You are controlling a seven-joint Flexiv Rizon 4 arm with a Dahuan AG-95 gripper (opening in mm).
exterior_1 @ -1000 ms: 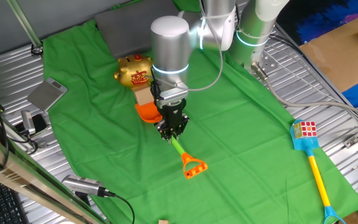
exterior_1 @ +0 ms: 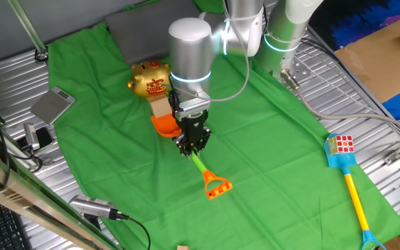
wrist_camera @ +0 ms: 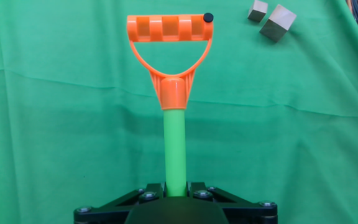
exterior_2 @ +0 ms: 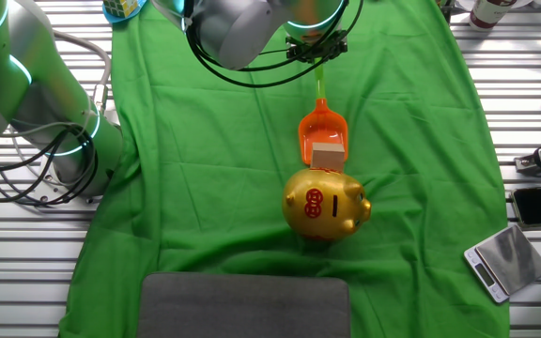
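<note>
An orange toy shovel with a green shaft lies on the green cloth; its scoop (exterior_2: 323, 131) points toward the golden piggy bank (exterior_2: 325, 205). My gripper is shut on the shaft (wrist_camera: 175, 149), a finger close on each side. Beyond it, the orange D-shaped handle (wrist_camera: 170, 28) shows whole in the wrist view. A wooden block (exterior_2: 328, 156) sits at the scoop's front edge, right by the piggy bank; whether it rests inside the scoop I cannot tell. In exterior view 1 the gripper (exterior_1: 193, 151) hides part of the shaft.
Two small wooden blocks, the larger one (wrist_camera: 278, 23) among them, lie beyond the handle. At the right stands a blue and yellow shovel (exterior_1: 355, 198) with a puzzle cube (exterior_1: 340, 144) on its scoop. A dark grey panel (exterior_2: 244, 305) lies behind the piggy bank. Open cloth surrounds the handle.
</note>
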